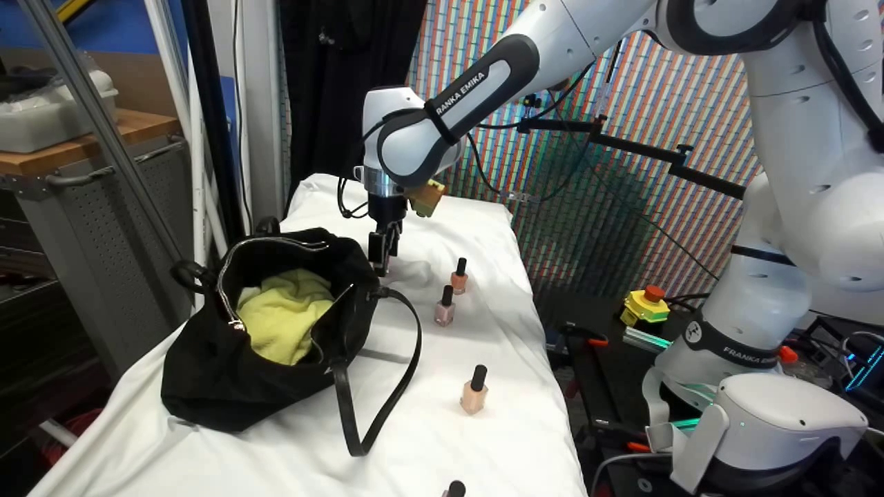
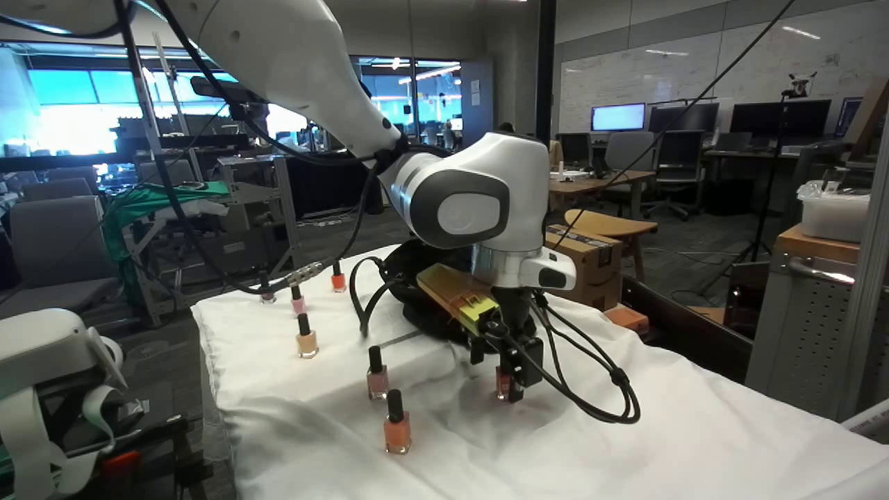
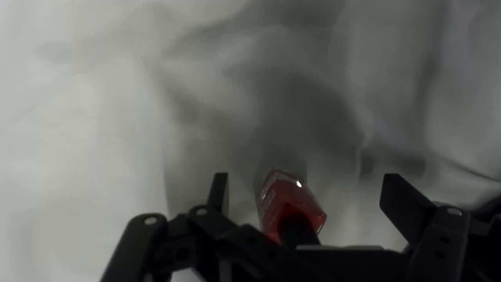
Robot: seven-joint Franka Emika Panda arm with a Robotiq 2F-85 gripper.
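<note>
In the wrist view a red nail polish bottle (image 3: 292, 202) with a black cap stands between the spread fingers of my gripper, with a gap showing on either side. Exterior view 2 shows the same red bottle (image 2: 502, 383) partly hidden behind a finger, low over the white cloth. From exterior view 1 my open gripper (image 1: 382, 255) is down at the cloth beside the black bag (image 1: 240, 389) and hides the red bottle. A yellow-green cloth (image 1: 290, 319) lies inside the bag, whose top is open.
An orange bottle (image 2: 397, 430) and a mauve bottle (image 2: 377, 379) stand near the gripper. A peach bottle (image 1: 474, 396) and others stand farther along the cloth. The bag's strap (image 1: 389, 414) loops onto the table. Cables (image 2: 600, 400) hang beside the gripper.
</note>
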